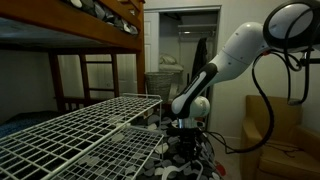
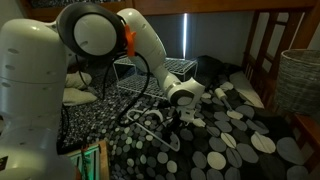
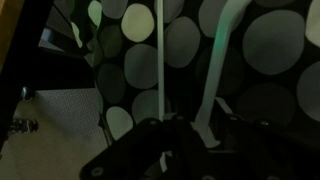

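Note:
A thin white piece, hanger-like in outline [image 2: 150,132], lies on the dark cloth with grey and white dots [image 2: 215,160]. In the wrist view a straight white bar [image 3: 161,60] and a curved white bar [image 3: 216,65] run down toward my gripper. Its dark fingers are down at the cloth, close to the lower ends of these bars. Poor light hides the gap between the fingers, so I cannot tell whether either bar is between them. From outside, the gripper [image 1: 184,142] is low beside the wire rack.
A white wire rack [image 1: 75,143] stands close at the left of the arm, under a wooden bunk frame [image 1: 75,35]. To the right is a tan armchair [image 1: 272,125]. A wicker basket [image 2: 299,82] stands behind the dotted cloth.

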